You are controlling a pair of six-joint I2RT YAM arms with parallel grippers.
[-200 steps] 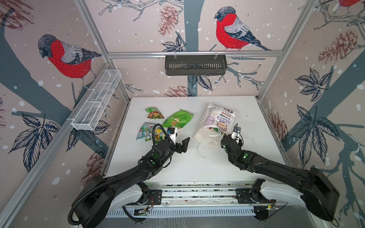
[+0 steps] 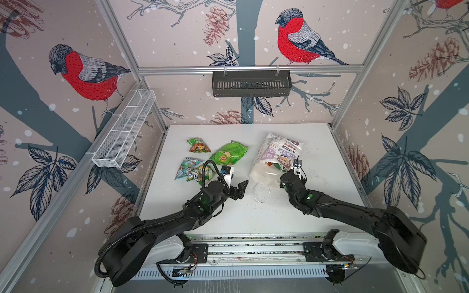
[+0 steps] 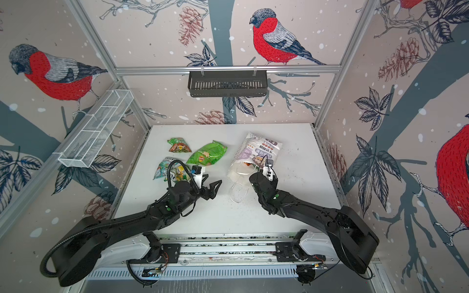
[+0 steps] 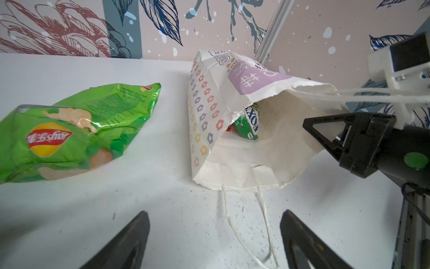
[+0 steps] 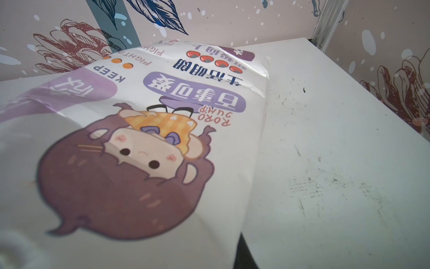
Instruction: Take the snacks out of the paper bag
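Note:
The white paper bag [image 2: 274, 151] lies on its side with its mouth facing the front. Inside it a green snack pack marked XO [image 4: 249, 122] shows in the left wrist view. My left gripper stands open in front of the mouth, nothing between its fingers. At the mouth's right rim is my right gripper; whether its fingers are closed on the paper is not clear. Left of the bag lie a green Lay's pack [image 2: 228, 152], a small red-green pack [image 2: 198, 145], a blue pack [image 2: 186, 168] and a yellow-green pack [image 2: 199, 173], partly hidden by my left arm.
The bag's string handle [image 4: 229, 219] trails on the table before the mouth. Bare table [image 5: 322, 148] stretches right of the bag. A white wire basket [image 2: 124, 129] hangs on the left wall and a dark basket [image 2: 251, 92] at the back.
My right gripper has shifted left to the bag's right rim.

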